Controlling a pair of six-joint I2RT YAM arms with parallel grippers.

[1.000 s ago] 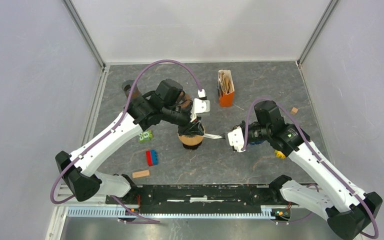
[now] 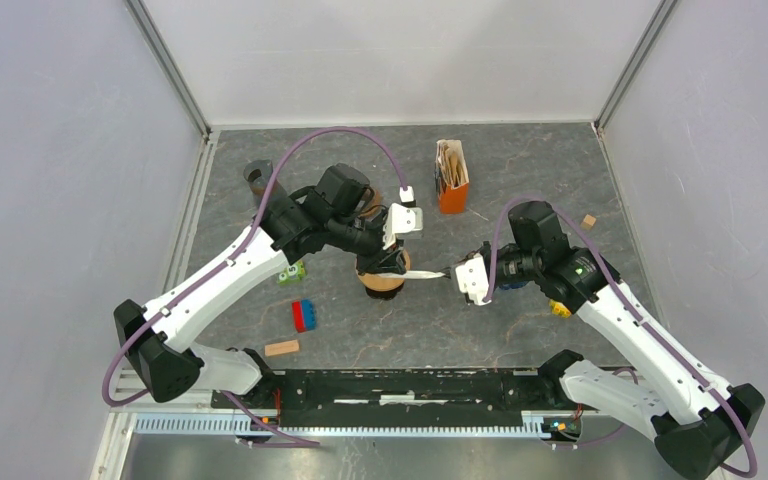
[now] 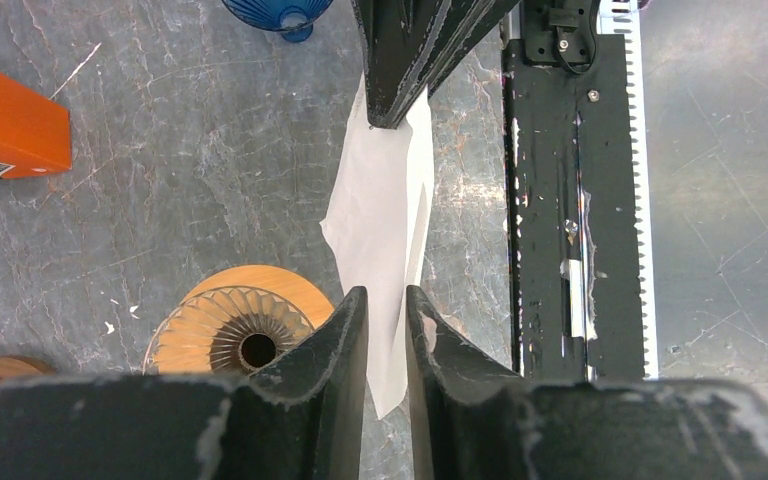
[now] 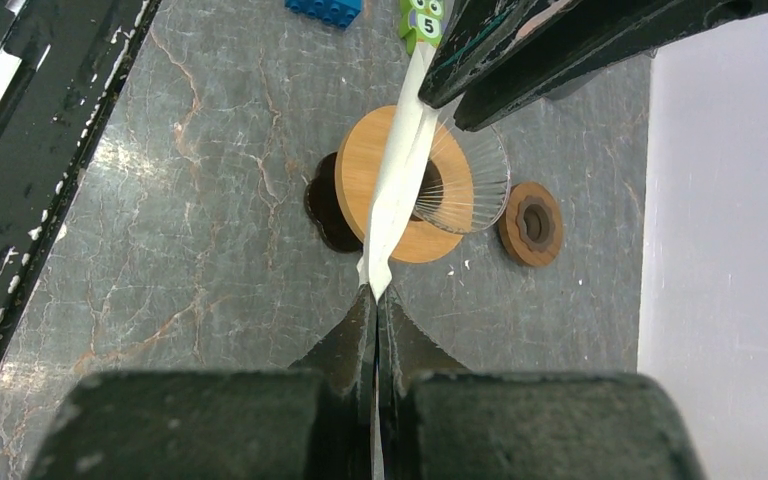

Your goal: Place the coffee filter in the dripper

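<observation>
My right gripper is shut on one end of the white paper coffee filter (image 4: 398, 190), which is folded flat. At the filter's other end is my left gripper, partly open, its two fingers on either side of the paper edge. The filter spans the space between both grippers in the top view. Below the left gripper stands the clear ribbed dripper (image 3: 182, 335) on a round wooden collar (image 4: 358, 165). The dripper's open top shows no filter in it. The left arm hides most of the dripper from above.
An orange box of filters (image 2: 452, 178) stands at the back. Left of the dripper lie a green toy block (image 2: 292, 273), a red and blue block (image 2: 303, 316) and a wooden block (image 2: 281, 348). A wooden ring (image 4: 552, 228) sits behind the dripper. The front centre is free.
The left arm has shifted slightly to the right and toward the front, its fingers now further along the filter. The right arm holds still.
</observation>
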